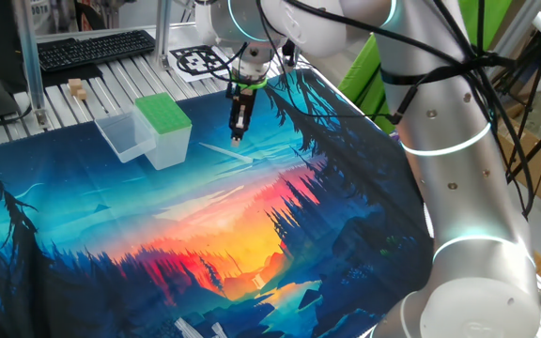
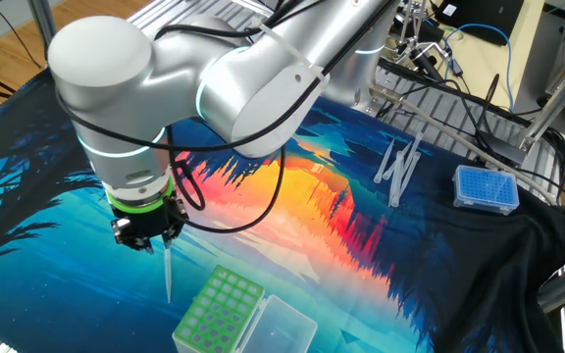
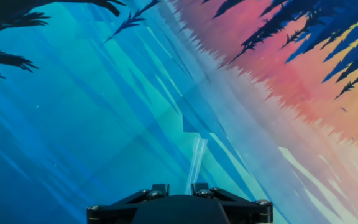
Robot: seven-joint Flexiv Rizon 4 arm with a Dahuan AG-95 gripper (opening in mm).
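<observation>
A slender clear plastic piece (image 2: 169, 275) lies on the printed cloth, below my gripper (image 2: 147, 240). The same clear piece (image 3: 196, 158) shows in the wrist view just ahead of the fingers, its near end cut off from sight by them. In exterior view 1 it appears as a pale streak (image 1: 224, 151) beside my gripper (image 1: 237, 139), which points down over the cloth. Between the two dark fingertips there is a visible gap with cloth behind it, so the gripper stands open. Its exact height above the piece is hard to judge.
A green-topped rack box (image 1: 165, 117) with its clear lid (image 1: 125, 139) stands nearby on the cloth. Several clear pieces (image 2: 398, 172) lie near a blue rack box (image 2: 486, 188). A loose cable loops beside the wrist. The cloth's middle is bare.
</observation>
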